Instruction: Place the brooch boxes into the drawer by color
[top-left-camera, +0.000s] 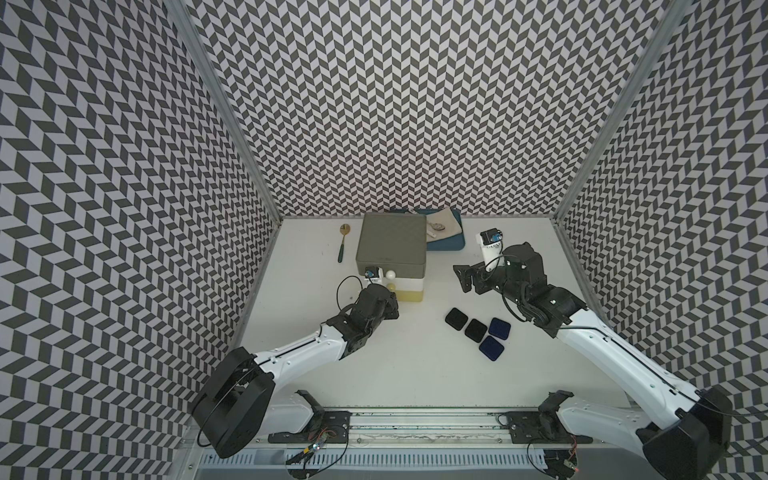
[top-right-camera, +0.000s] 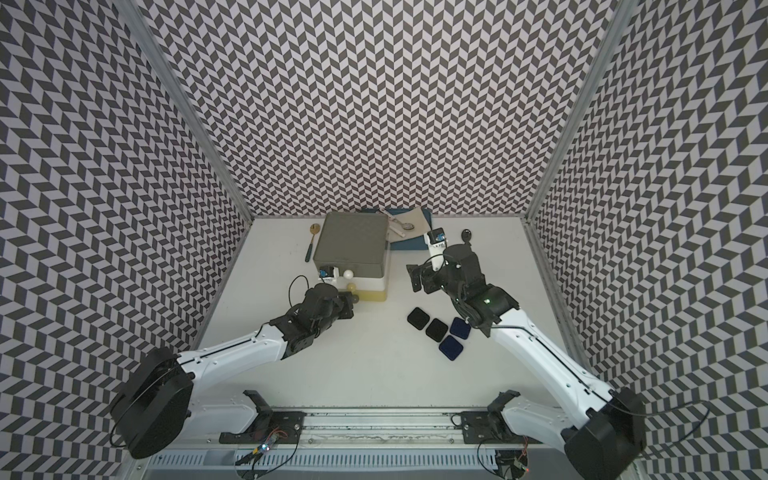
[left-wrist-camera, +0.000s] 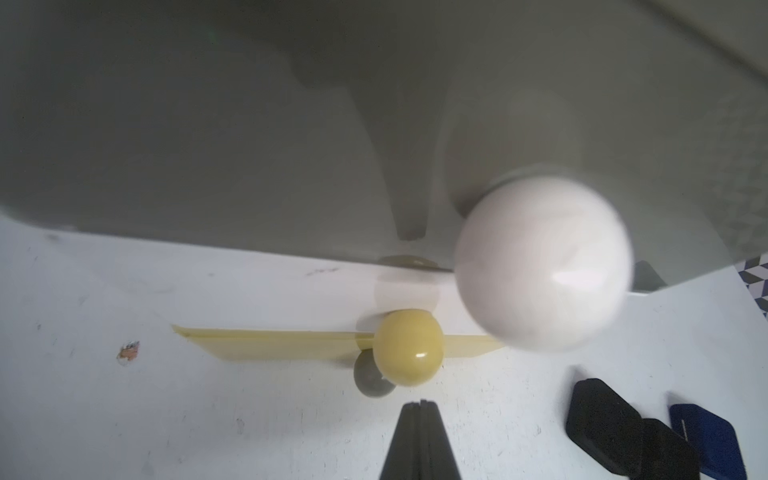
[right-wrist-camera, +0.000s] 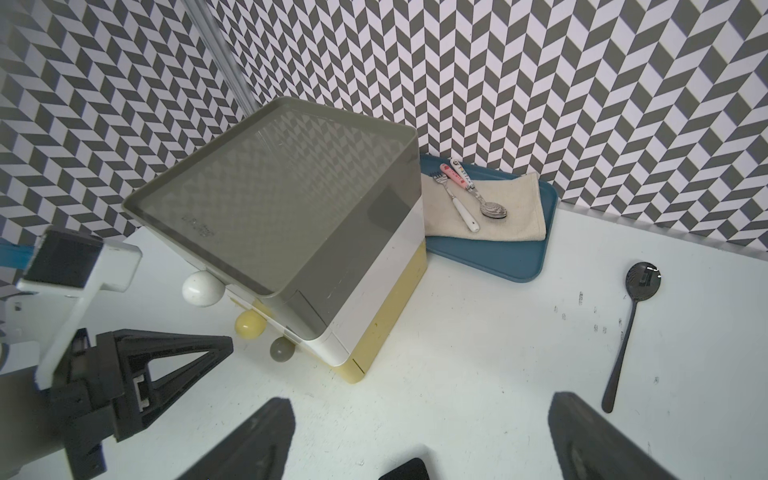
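A stacked drawer unit (right-wrist-camera: 320, 184) in grey, white and yellow stands at back centre, each layer with a ball knob: white (left-wrist-camera: 544, 264), yellow (left-wrist-camera: 408, 348), grey (left-wrist-camera: 372, 376). My left gripper is shut, nothing visible between its fingers, just in front of the knobs. Two black boxes (top-left-camera: 456, 318) and two navy boxes (top-left-camera: 499, 328) lie on the table, right of the unit's front. My right gripper is open above the table, right of the unit.
A blue tray (right-wrist-camera: 488, 264) with cloth and cutlery lies behind the unit. A black ladle (right-wrist-camera: 642, 281) lies at the right, a wooden-headed spoon (top-left-camera: 344, 240) at the left. The front centre of the table is clear.
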